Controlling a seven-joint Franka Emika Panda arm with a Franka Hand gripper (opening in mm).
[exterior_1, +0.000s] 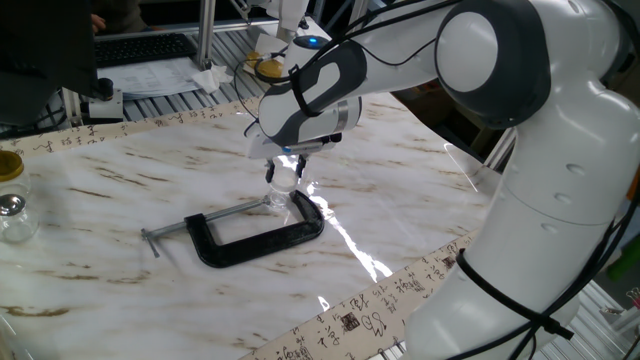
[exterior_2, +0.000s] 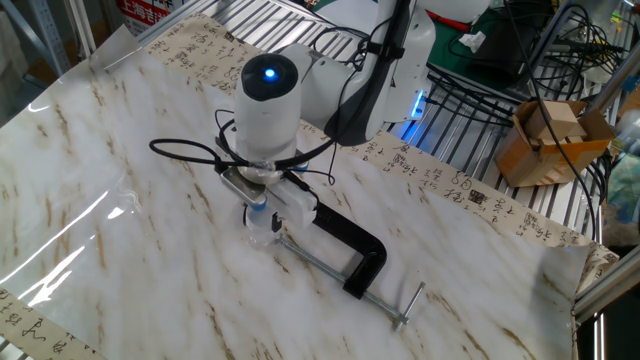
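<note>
A black C-clamp (exterior_1: 262, 246) with a silver screw lies on the marbled table, its T-handle toward the left in exterior view 1. Between the frame's tip and the screw's end stands a small clear vessel (exterior_1: 280, 198), seemingly glass or plastic. My gripper (exterior_1: 285, 170) points down over it, one dark finger on each side of its upper part. Whether the fingers press on it does not show. In exterior view 2 the hand covers part of the clamp (exterior_2: 365, 262), and the clear vessel (exterior_2: 262, 230) shows only partly beneath it.
Clear jars (exterior_1: 16, 215), one with a yellow lid, stand at the left edge in exterior view 1. Beyond the table are a keyboard (exterior_1: 145, 48) and papers. A cardboard box (exterior_2: 550, 145) sits off the table's side. Wide table areas around the clamp are bare.
</note>
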